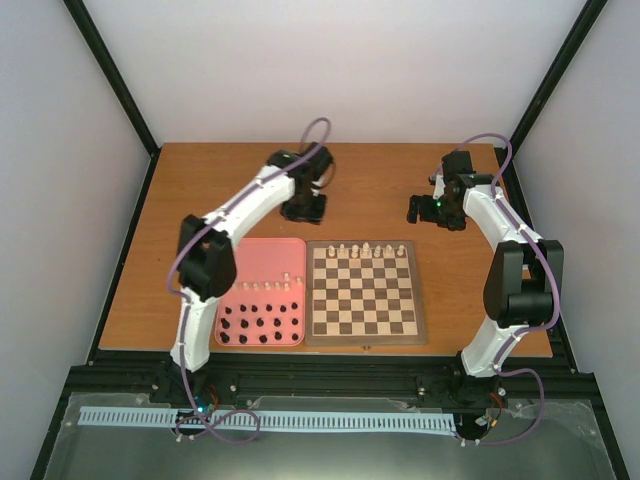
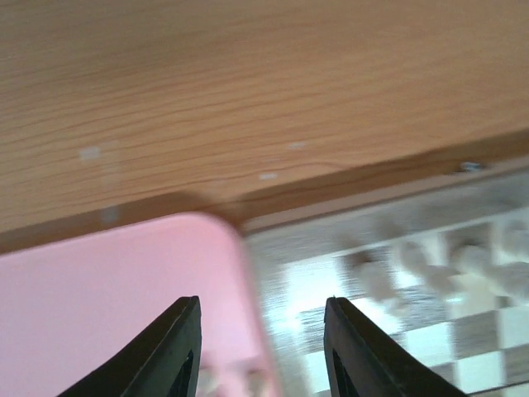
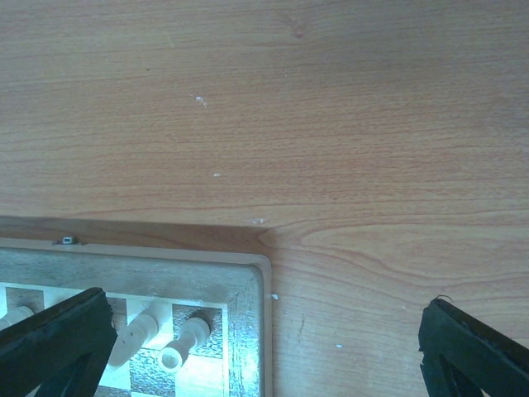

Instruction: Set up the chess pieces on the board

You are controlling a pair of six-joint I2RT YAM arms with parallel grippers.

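Along the far row of the chessboard point(image 1: 416, 330) stand several white pieces; the leftmost, a white piece point(image 1: 332, 251), is upright near the far left corner with no gripper on it. Blurred in the left wrist view, that same white piece point(image 2: 376, 281) lies right of the fingers. My left gripper is open and empty, above the pink tray point(image 2: 99, 289) by its far right corner. To the right of the board my right gripper is wide open, its left finger overlapping white pieces in view; another white piece point(image 3: 186, 341) shows between the fingers.
On the pink tray point(image 1: 250, 258), several white pieces point(image 1: 268, 286) stand in the middle, with rows of black pieces point(image 1: 260, 322) nearer the front. Bare table point(image 1: 370, 190) lies behind the board. All nearer rows of the board are empty.
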